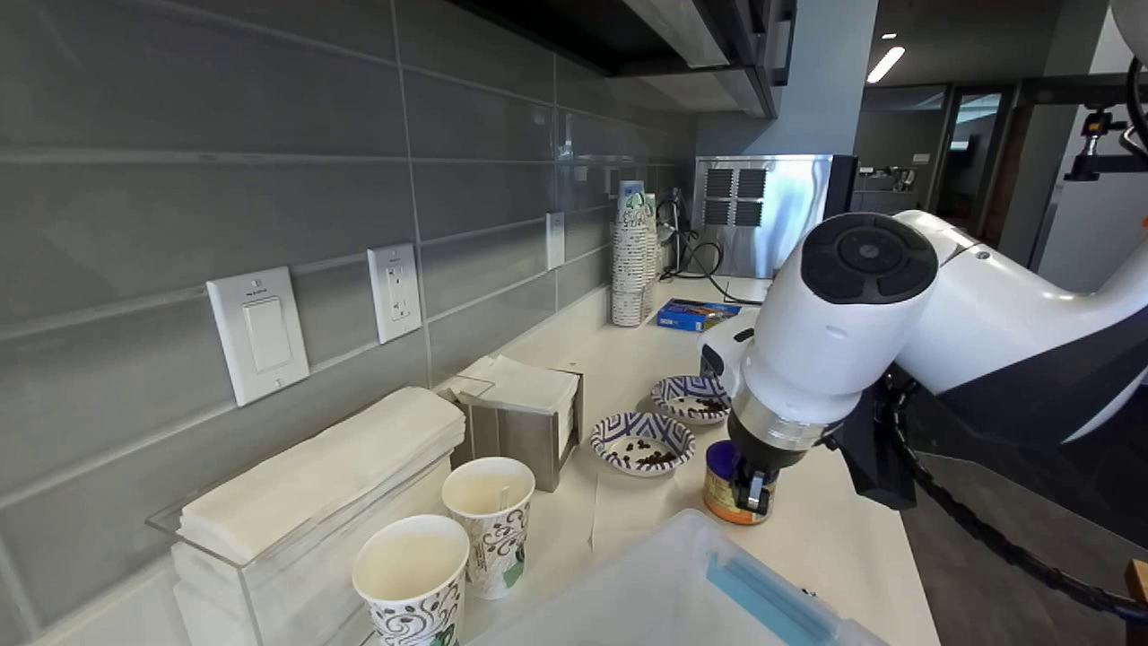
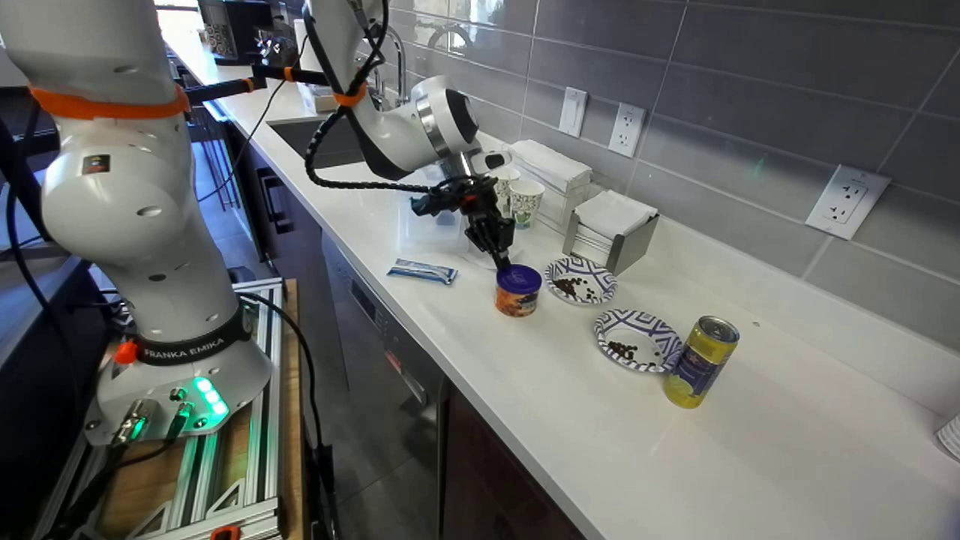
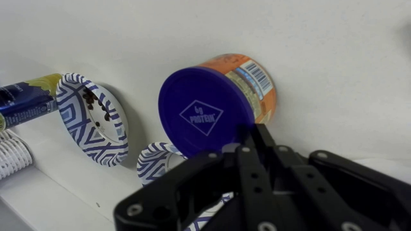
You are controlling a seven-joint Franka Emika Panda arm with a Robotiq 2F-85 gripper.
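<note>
A short round tub [image 2: 515, 304] with an orange label and a purple lid [image 2: 522, 278] stands upright on the white counter. In the wrist view the lid [image 3: 204, 96] fills the middle, marked "6g PROTEIN", and it sits on the orange tub [image 3: 228, 63]. My gripper is at the lid's near edge, its black fingers close together and shut on the rim. The exact grip there is dark and partly hidden. From the side, the gripper [image 1: 756, 493] points down against the tub [image 1: 723, 491].
Two patterned bowls [image 2: 580, 293] [image 2: 621, 322] hold small dark pieces. A yellow-and-blue can [image 2: 702, 361] stands upright near one bowl. A blue-white packet [image 2: 422, 271], a napkin holder [image 2: 635, 249] and paper cups [image 1: 498, 528] stand around. Clear counter lies right of the can.
</note>
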